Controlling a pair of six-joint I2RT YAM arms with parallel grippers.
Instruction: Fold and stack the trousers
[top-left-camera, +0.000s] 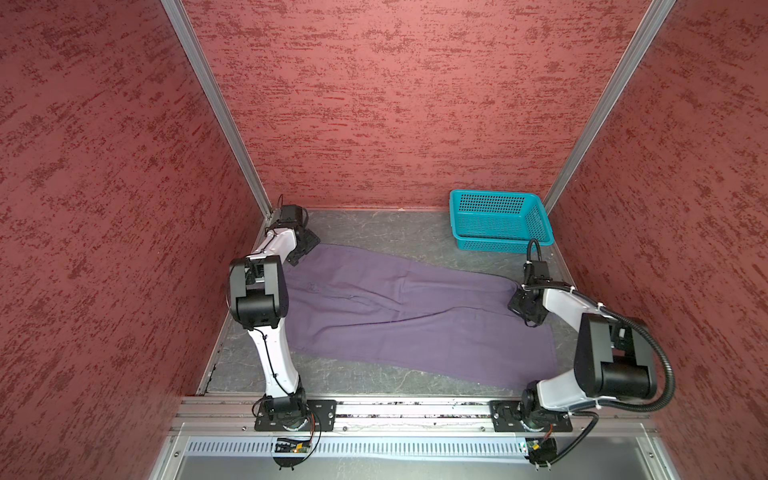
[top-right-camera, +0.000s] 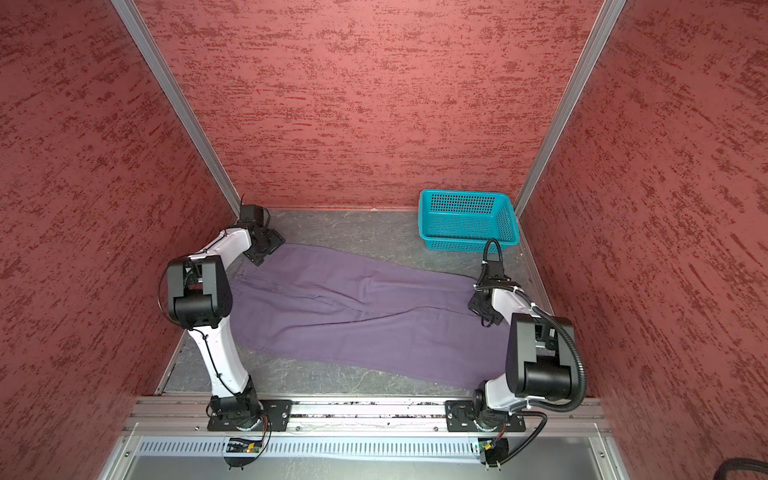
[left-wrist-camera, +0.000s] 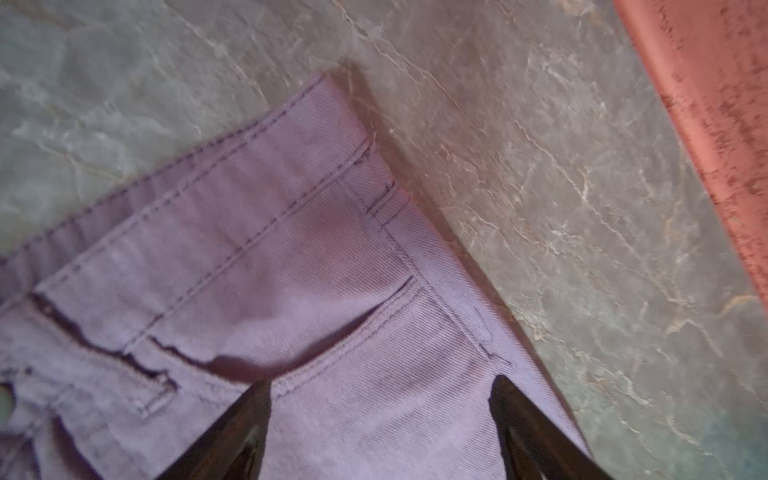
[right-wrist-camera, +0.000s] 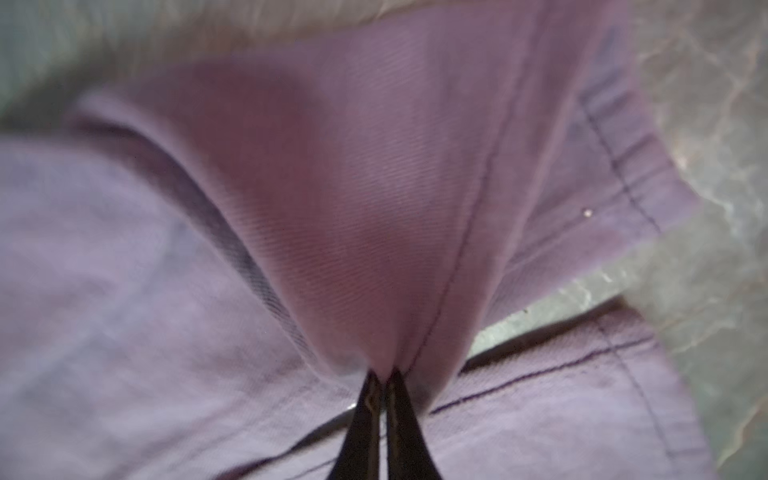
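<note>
Purple trousers (top-left-camera: 432, 296) lie spread across the table, waistband to the left and leg ends to the right. My left gripper is open above the upper waistband corner, its fingers (left-wrist-camera: 240, 432) well apart over the pocket and side seam. At the other end, the upper leg has a raised, doubled-over flap (right-wrist-camera: 352, 192). The fingers (right-wrist-camera: 364, 432) of my right gripper are almost together, with the flap's tip drawn to a point between them. The left gripper's body hides part of the waist in the top left view.
A teal basket (top-left-camera: 492, 240) stands empty at the back right, near the right arm. Bare grey table (top-left-camera: 376, 224) shows behind the trousers and in a strip along the front. Red walls close in the sides and back.
</note>
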